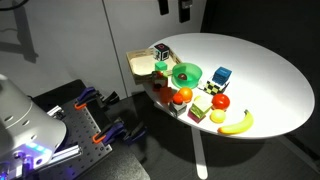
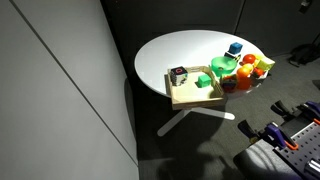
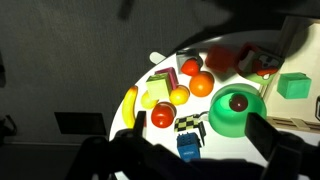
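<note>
High above the round white table [image 1: 260,60], my gripper [image 1: 174,14] stands open and empty. In the wrist view its dark fingers [image 3: 125,149] are spread wide on either side, with the fruit and blocks far below. A green bowl [image 3: 226,126] holds a small dark red ball [image 3: 238,102]. Left of it in that view are a checkered block [image 3: 189,125], a blue block [image 3: 188,147], a red tomato-like piece [image 3: 162,115], orange balls [image 3: 202,84] and a yellow banana [image 3: 129,106].
A shallow wooden tray [image 2: 190,101] near the table edge holds a green block [image 2: 204,81] and a dark patterned cube [image 2: 179,75]. Bare tabletop [image 2: 180,45] lies behind these things. Blue and orange clamps [image 1: 115,132] are beside the arm's base.
</note>
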